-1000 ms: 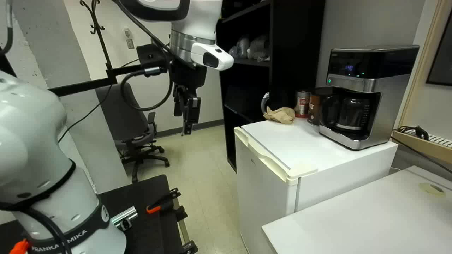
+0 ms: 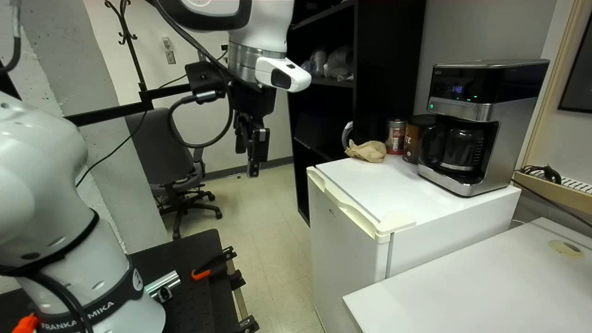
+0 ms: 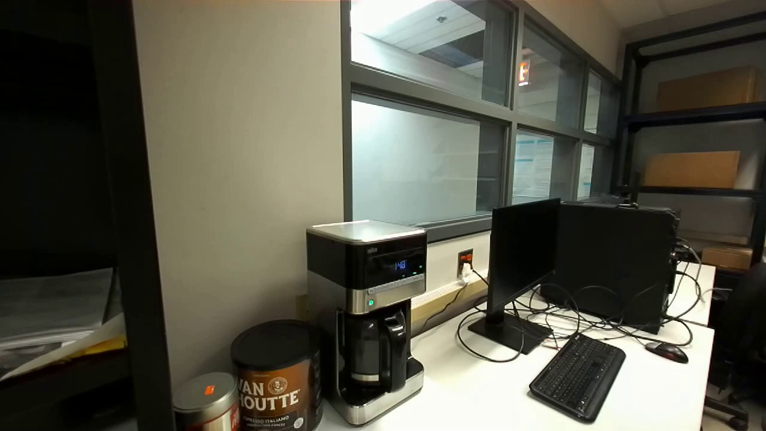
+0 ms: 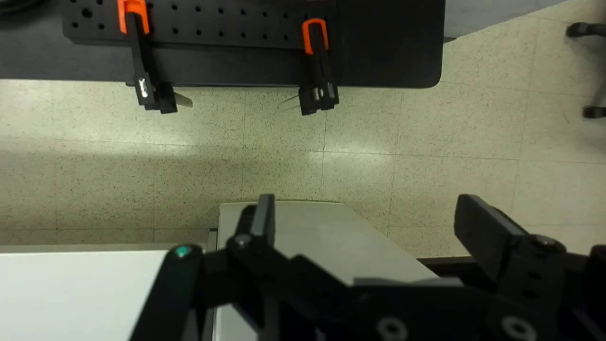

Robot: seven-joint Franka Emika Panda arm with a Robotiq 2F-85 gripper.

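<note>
High over the floor gap between the robot's table and the small white fridge hangs my gripper (image 2: 252, 161), pointing down. In the wrist view its two black fingers (image 4: 483, 233) stand wide apart, so it is open, and only the fridge and floor show between them. On the fridge (image 2: 383, 191) stands a black and silver coffee maker (image 2: 488, 122) with its glass carafe (image 2: 461, 149) in place. Beside it are a brown coffee can (image 2: 411, 141), a smaller red and silver can (image 2: 395, 137) and a crumpled brown paper (image 2: 366, 151).
A white desk (image 2: 471, 283) adjoins the fridge, its near part bare. A tall black shelf (image 2: 388, 66) rises behind the fridge. Orange-handled clamps (image 4: 316, 62) jut from the black table's edge (image 4: 386, 62). The fridge top's front part is clear.
My gripper has shifted slightly to the right in exterior view 1, toward the fridge. The objects on the fridge have not moved.
</note>
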